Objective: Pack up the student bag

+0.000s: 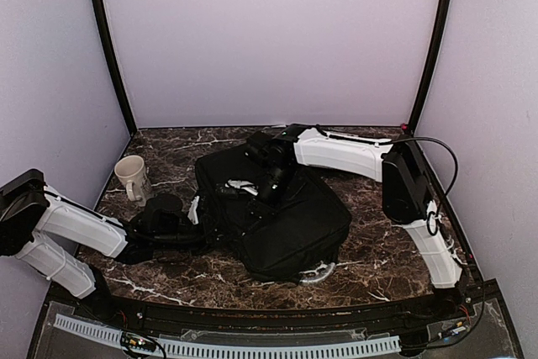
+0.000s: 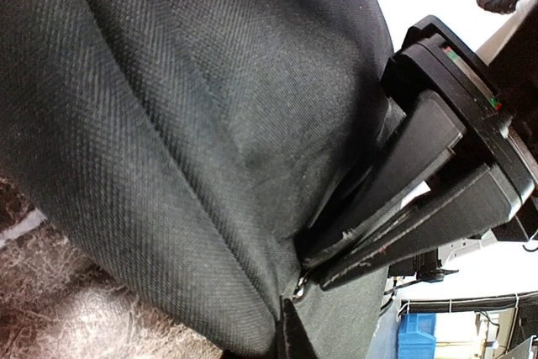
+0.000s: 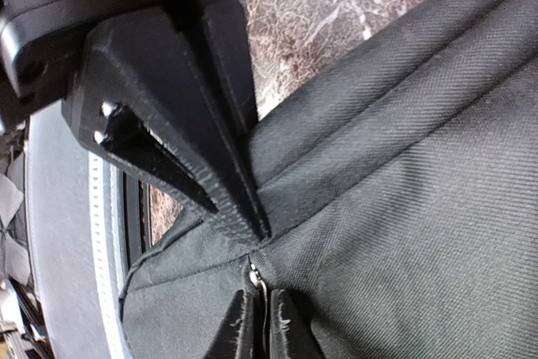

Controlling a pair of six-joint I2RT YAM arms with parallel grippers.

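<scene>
A black bag (image 1: pixel 294 233) lies on the marbled table with its zipper edge facing the left arm. At that edge my left gripper (image 1: pixel 206 229) is shut on the bag's fabric, close to the zipper end; the fabric fills the left wrist view. Above the bag's left part is my right gripper, its fingers a narrow gap apart. A small silver zipper pull (image 3: pixel 255 275) shows just in front of that gap, and a thin metal strip runs between the fingertips. Whether they touch it, I cannot tell.
A white mug (image 1: pixel 133 178) stands at the left, behind the left arm. The table's front right (image 1: pixel 391 266) is bare. The right arm reaches across the back of the bag and hides part of it.
</scene>
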